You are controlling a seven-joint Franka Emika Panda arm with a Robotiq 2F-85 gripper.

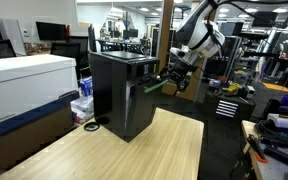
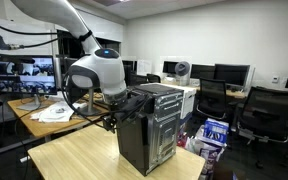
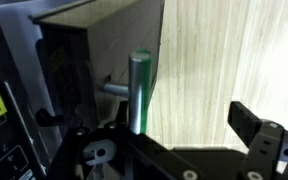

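A black oven-like box stands on the wooden table. Across the top of its front runs a green bar handle; up close in the wrist view, the green handle is joined to the front by a grey metal post. My gripper is open at the handle. One dark finger overlaps the near end of the bar, and the other finger stands well apart to the right over bare wood. Whether the finger touches the bar, I cannot tell. The white arm reaches over to the box.
White and blue storage boxes sit behind the table's left side, with a black ring-shaped item in front of them. The table in front of the box is bare. Office chairs stand beyond.
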